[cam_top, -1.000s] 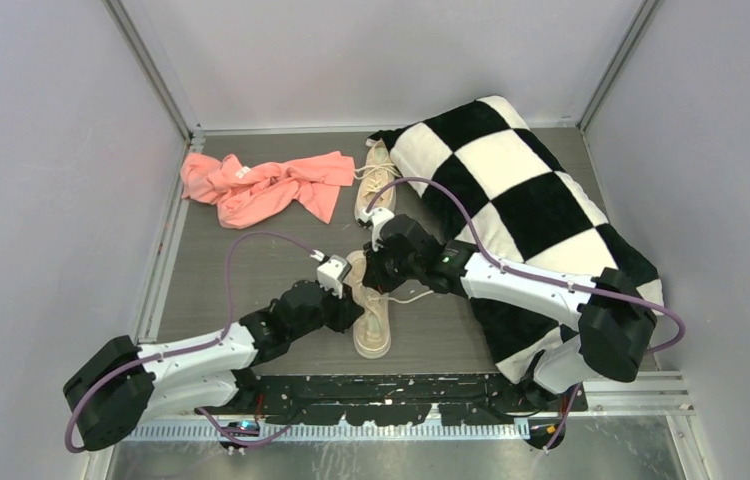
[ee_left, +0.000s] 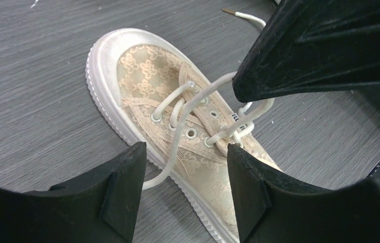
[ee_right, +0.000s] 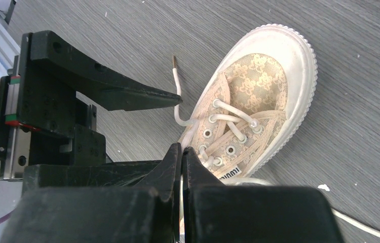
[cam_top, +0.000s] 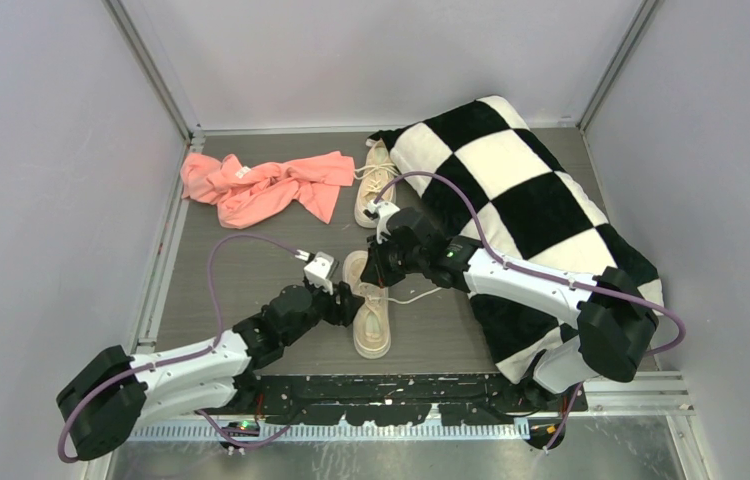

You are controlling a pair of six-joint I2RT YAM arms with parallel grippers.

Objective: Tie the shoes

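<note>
The beige shoe [cam_top: 372, 325] lies on the table with its toe toward the back. My right gripper is shut at the tips above its eyelets. A white lace [ee_left: 207, 90] runs to those tips and is pinched there. My left gripper stands open over the shoe's left side, and its two fingers [ee_left: 246, 177] are apart. One lace strand hangs from the right tips and passes behind the left-hand finger. That lace's free end [ee_right: 175, 68] lies beside the shoe. A second shoe [cam_top: 375, 185] rests farther back.
Another lace [cam_top: 418, 296] stretches right from the near shoe across the table. A salmon cloth [cam_top: 271, 187] lies at back left, and a checkered black-and-white cushion [cam_top: 526, 210] fills the right side. The left middle of the table is bare.
My left gripper has drawn back slightly to the left. The right gripper has shifted only a little. The near shoe has stayed in place.
</note>
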